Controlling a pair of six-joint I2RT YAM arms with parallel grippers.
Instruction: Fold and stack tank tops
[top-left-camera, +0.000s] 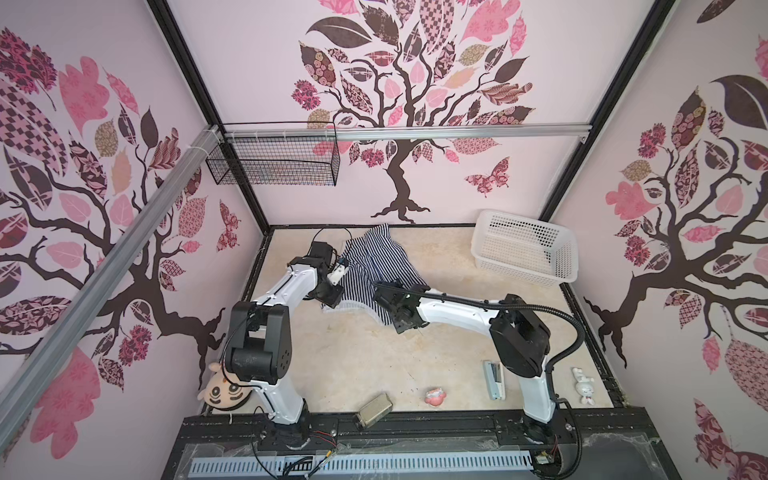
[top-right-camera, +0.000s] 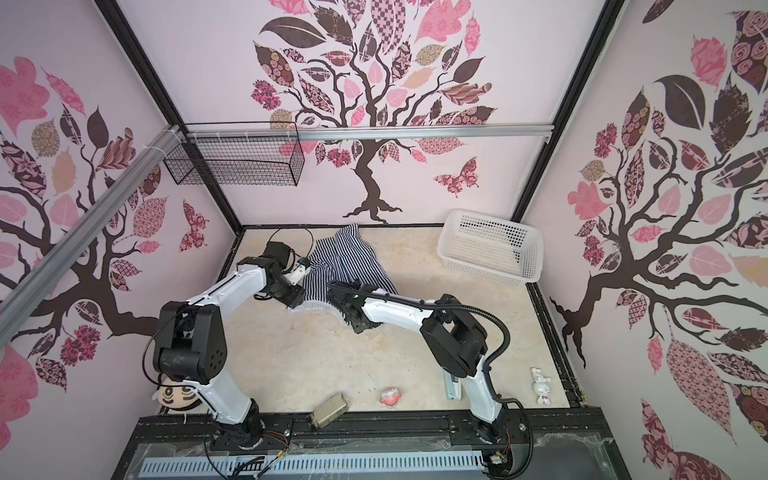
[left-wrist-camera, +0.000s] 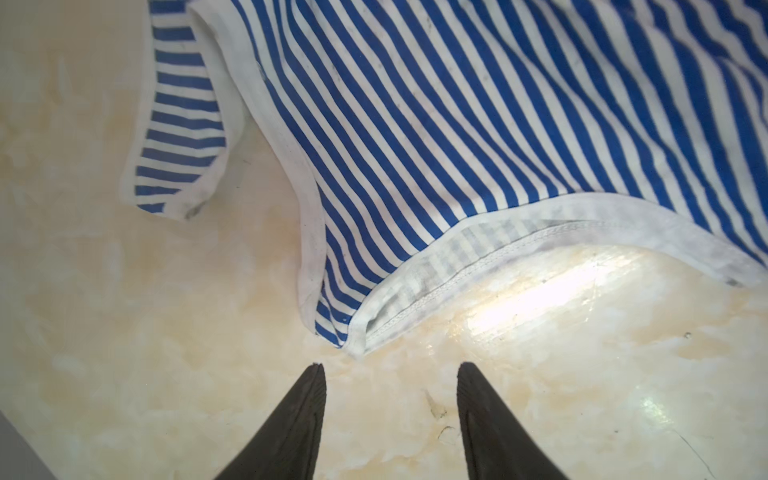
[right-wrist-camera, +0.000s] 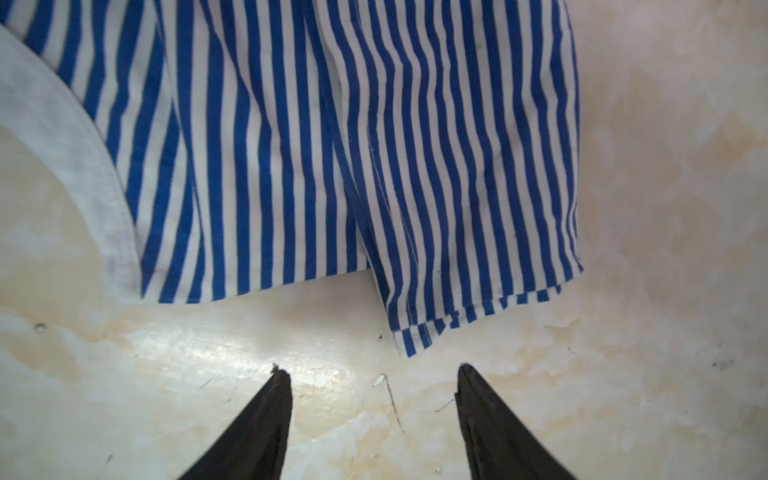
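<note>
A blue-and-white striped tank top (top-left-camera: 372, 260) with white trim lies rumpled on the table, left of the middle. In the left wrist view its white-edged corner (left-wrist-camera: 336, 328) and a loose striped strap (left-wrist-camera: 180, 136) show just beyond my left gripper. That gripper is open, bare table between its fingers. The right wrist view shows a striped lower corner (right-wrist-camera: 480, 272) of the cloth in front of my right gripper, also open and empty. From above, both grippers hover at the near side of the top and hide parts of its front edge.
A white plastic basket (top-left-camera: 524, 248) stands at the back right, empty. Along the front edge are a stapler (top-left-camera: 493, 380), a small pink object (top-left-camera: 435, 396), a box (top-left-camera: 373, 409) and a doll's head (top-left-camera: 224, 389). The table between these and the cloth is clear.
</note>
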